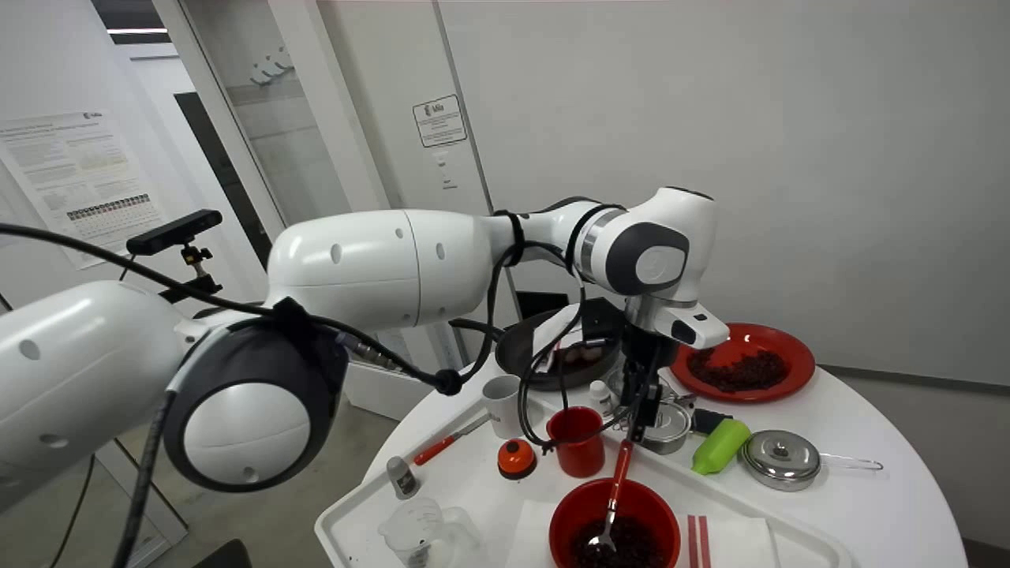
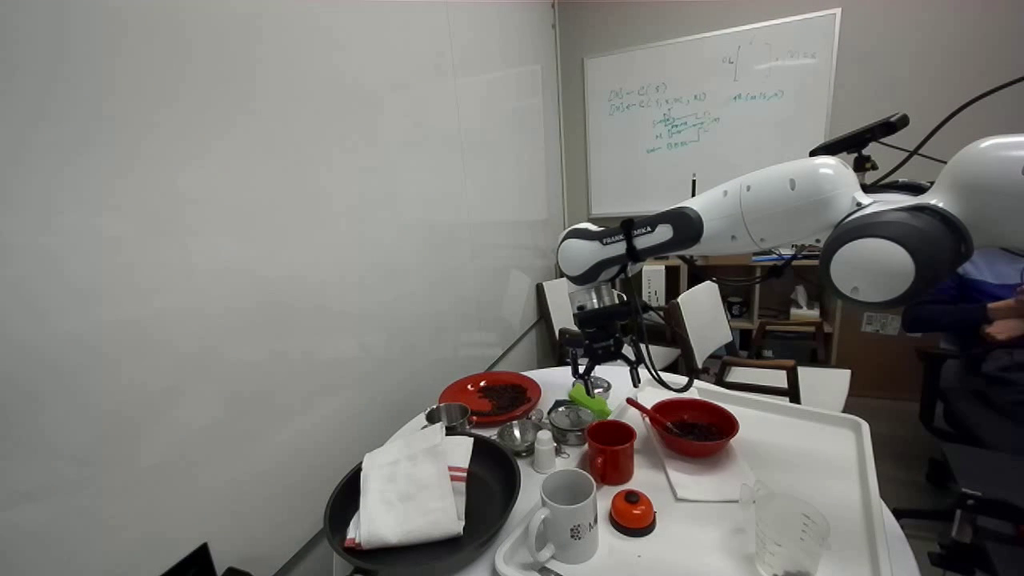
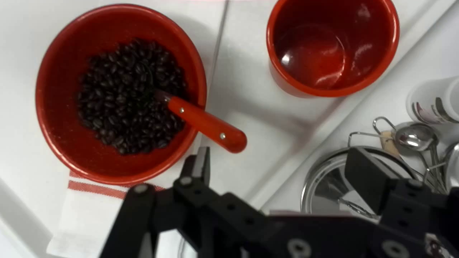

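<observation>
My gripper is open, its fingers wide apart with nothing held between them. In the wrist view a red bowl (image 3: 56, 142) of dark beans (image 3: 124, 99) lies to the upper left. A spoon with a red handle (image 3: 211, 124) leans over the bowl's rim, its tip buried in the beans. The handle's end points toward my gripper but is apart from it. A red cup (image 3: 284, 77), empty inside, stands at the upper right. From the second exterior view, my gripper (image 2: 611, 382) hangs above the table, behind the red cup (image 2: 612, 453) and left of the bowl.
A red plate (image 1: 800, 355) with beans lies at the back right. Near it are small metal pots (image 1: 781, 454) and a green bottle (image 1: 720, 445). A grey mug (image 2: 569, 518), an orange timer (image 2: 633, 512) and a measuring cup (image 2: 792, 533) stand on the tray (image 2: 854, 461). A black pan (image 2: 499, 499) holds a cloth.
</observation>
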